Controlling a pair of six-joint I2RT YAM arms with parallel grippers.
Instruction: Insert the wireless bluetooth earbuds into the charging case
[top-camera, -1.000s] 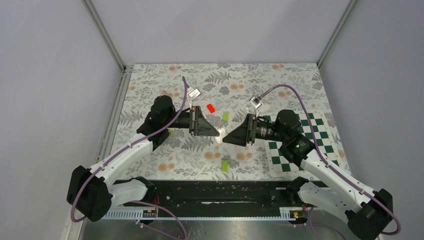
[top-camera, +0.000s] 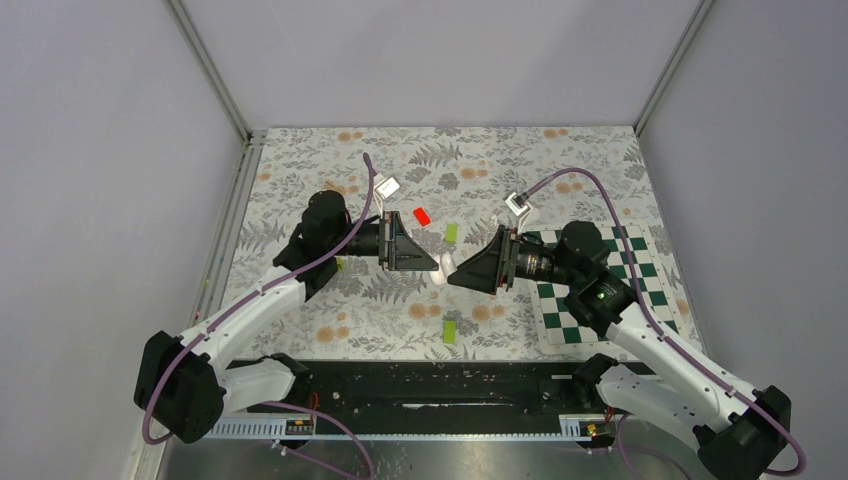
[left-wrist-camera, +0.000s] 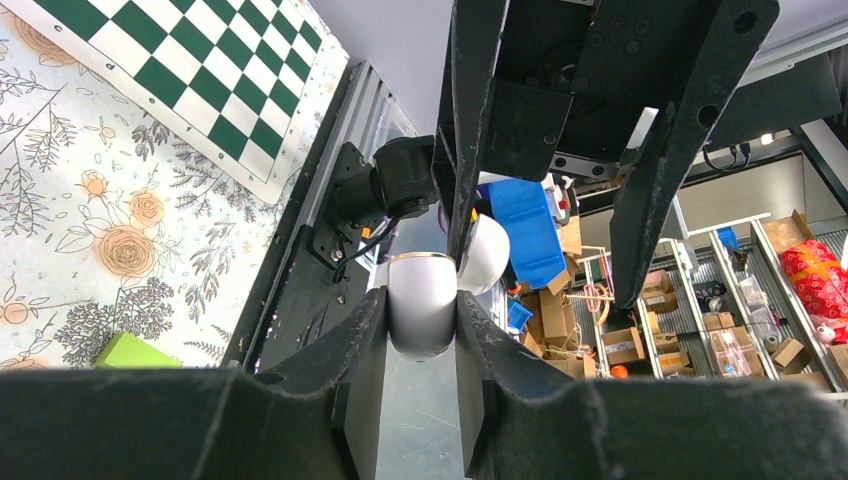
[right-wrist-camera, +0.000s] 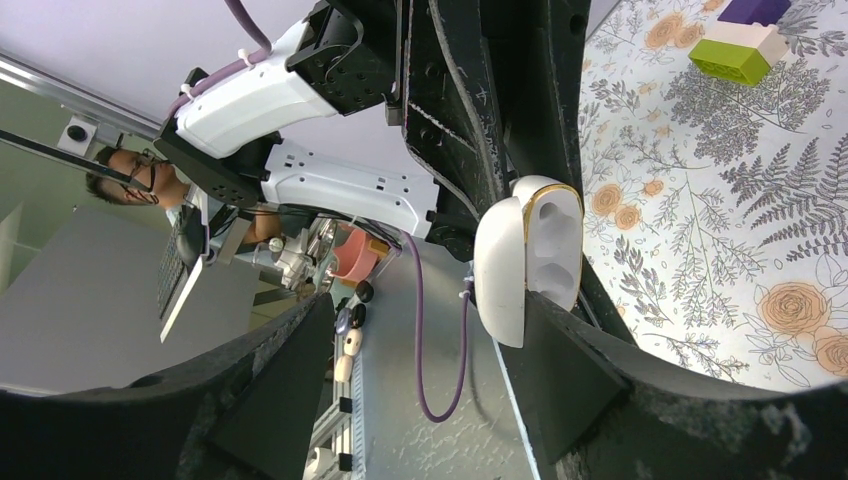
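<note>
A white earbud charging case (right-wrist-camera: 498, 268) is held up above the middle of the table; in the right wrist view its lid stands open, showing empty-looking wells. My left gripper is shut on the case, which sits between its fingertips in the left wrist view. My right gripper is open, facing the left one from the right, its fingertips close to the case. I cannot tell whether they touch it. No loose earbud can be made out.
A green-and-white checkered board (top-camera: 650, 280) lies at the right. A red block (top-camera: 421, 216) and green blocks (top-camera: 449, 332) lie on the flowered table (top-camera: 380, 160), whose back is clear.
My right gripper and arm have shifted very slightly right and toward the front compared with a second ago. The left arm has not visibly moved.
</note>
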